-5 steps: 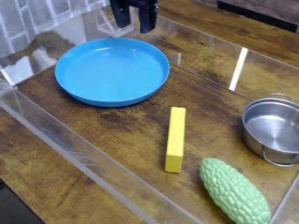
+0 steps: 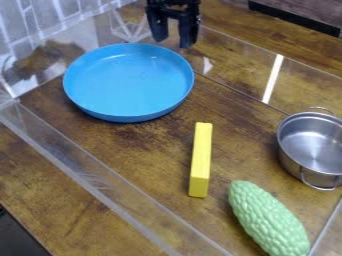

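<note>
The black gripper (image 2: 174,28) is at the top of the camera view, behind the blue plate and partly cut off by the frame edge; its fingers are small and dark, so their state is unclear. A blue round plate (image 2: 127,75) sits on the wooden surface. In front of it to the right lies a yellow block (image 2: 201,160).
A steel pot (image 2: 309,150) stands at the right edge. A green bumpy vegetable (image 2: 267,215) lies at the bottom right. Clear barrier strips (image 2: 107,185) run along the sides. Bare wood fills the middle and lower left.
The gripper has shifted a little to the right at the top of the view. The plate, block, pot and vegetable have stayed in place.
</note>
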